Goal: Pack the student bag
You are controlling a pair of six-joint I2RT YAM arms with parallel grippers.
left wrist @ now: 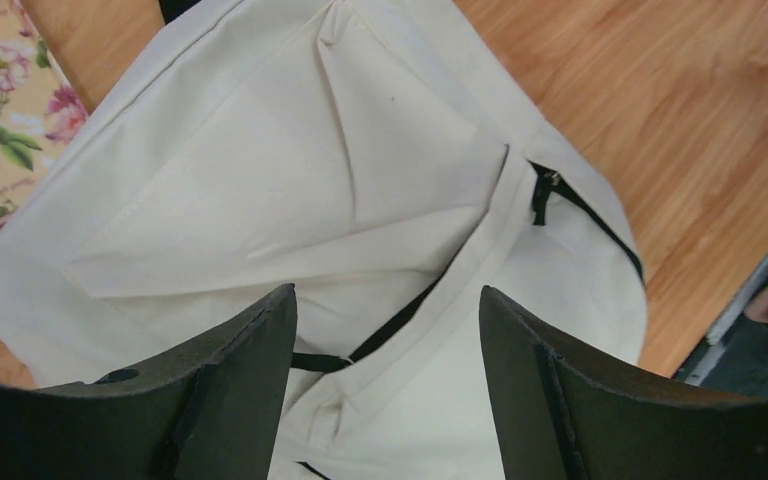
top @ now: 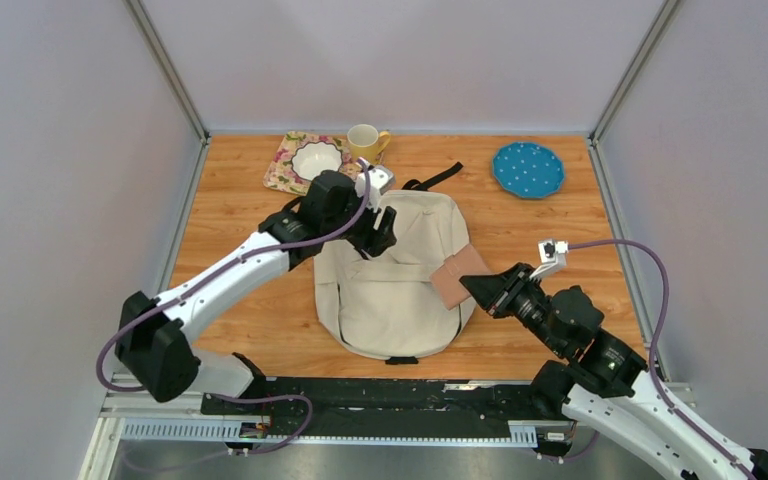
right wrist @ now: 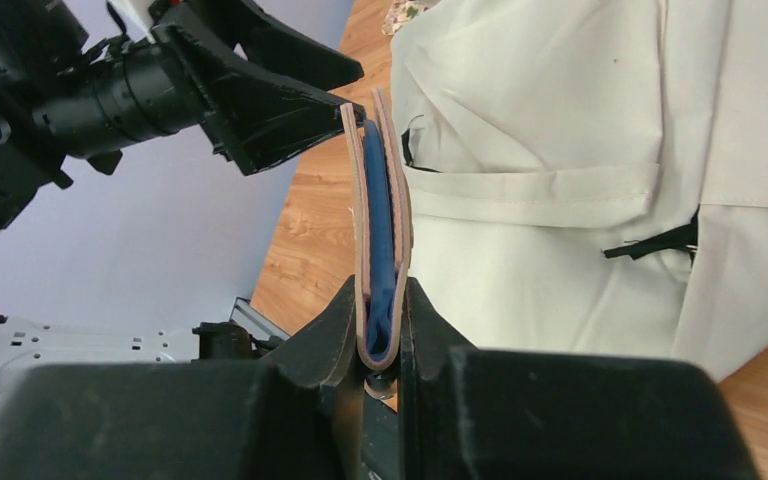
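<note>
The cream backpack point(top: 380, 310) lies flat in the middle of the wooden table, its pocket seams and zips showing in the left wrist view. My right gripper point(top: 475, 283) is shut on a pink flat item point(top: 458, 268), held over the bag's right side; in the right wrist view it looks like a pink book or case point(right wrist: 392, 200) with a blue inside, seen edge-on. My left gripper point(top: 380, 238) hangs open over the upper part of the bag, fingers pointing down, with only the bag point(left wrist: 260, 180) below between them.
A floral tray point(top: 280, 170) with a white bowl point(top: 316, 158) and a yellow mug point(top: 365, 138) stands at the back left. A blue dotted plate point(top: 528, 170) is at the back right. Bare table is free at both sides.
</note>
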